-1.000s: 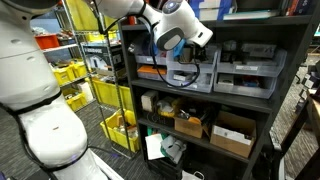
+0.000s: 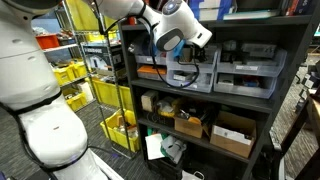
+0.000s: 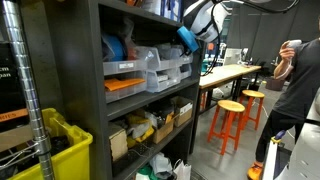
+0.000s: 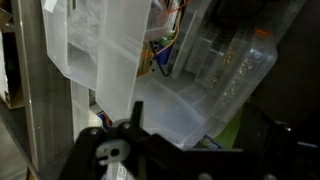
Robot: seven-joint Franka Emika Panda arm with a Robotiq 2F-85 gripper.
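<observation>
My gripper shows as a dark shape along the bottom of the wrist view, its two fingers set apart and no object visible between them. Beyond it lies a clear plastic drawer bin, and small coloured items sit farther up in the bins. In exterior view 1 the white arm reaches over to the upper shelf, its wrist in front of the stacked clear bins. From the other side, the arm hangs at the far end of those bins. The fingertips are hard to make out in both exterior views.
The dark shelf holds more bins and cardboard boxes below. Yellow crates stand at the left. Orange stools and a table are beyond the shelf; a person stands at the right.
</observation>
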